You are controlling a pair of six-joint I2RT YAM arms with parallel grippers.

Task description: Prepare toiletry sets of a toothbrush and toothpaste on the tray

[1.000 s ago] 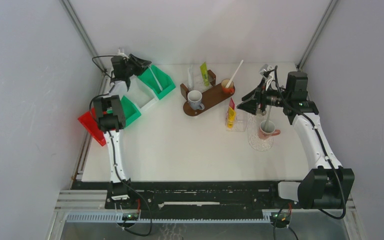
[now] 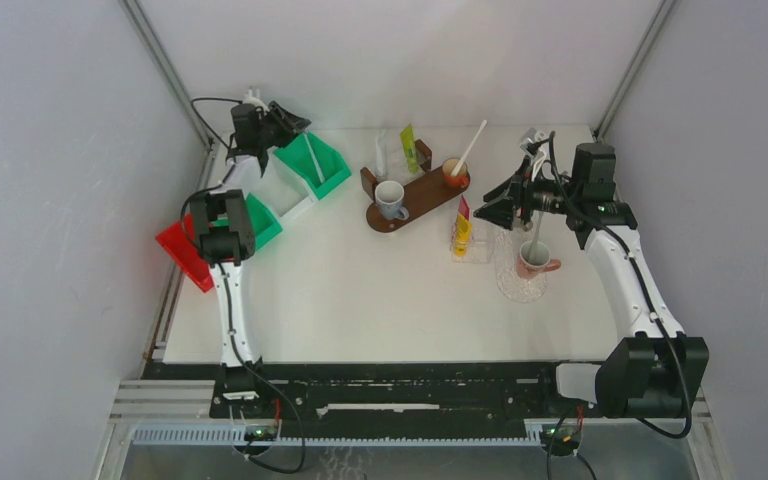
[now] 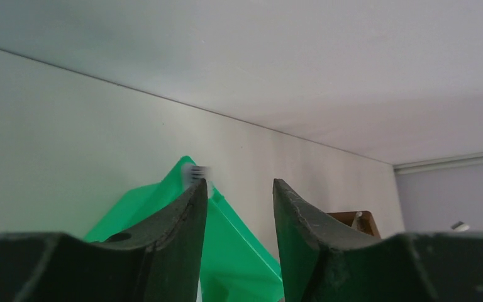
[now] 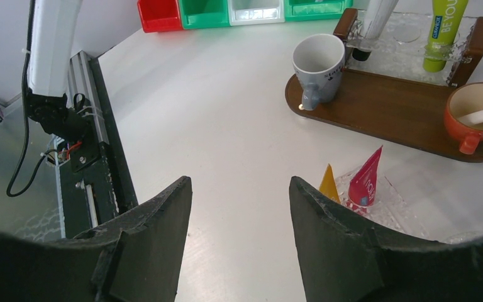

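Observation:
At the far green bin (image 2: 335,153), my left gripper (image 2: 301,124) hovers over the back corner, its fingers apart. A white toothbrush (image 2: 314,157) leans in that bin; in the left wrist view its blurred head (image 3: 196,173) shows beside the left finger, not squeezed between both. My right gripper stands open and empty over the table. Near it, a yellow toothpaste tube (image 2: 462,230) and a pink one stand in a clear holder. The brown wooden tray (image 2: 422,200) carries a grey-white mug (image 2: 391,198), an orange cup (image 2: 454,172) with a white toothbrush (image 2: 473,143), and a green toothpaste tube (image 2: 408,148).
A pink mug (image 2: 534,260) with a brush stands on a round clear mat (image 2: 520,289) at right. White (image 2: 285,190) and red (image 2: 186,255) bins line the left side, partly behind the left arm. The table's front middle is clear.
My left gripper has shifted slightly to the right and a little up over the green bin; the brush top has moved slightly right. The right arm and the tray are unchanged.

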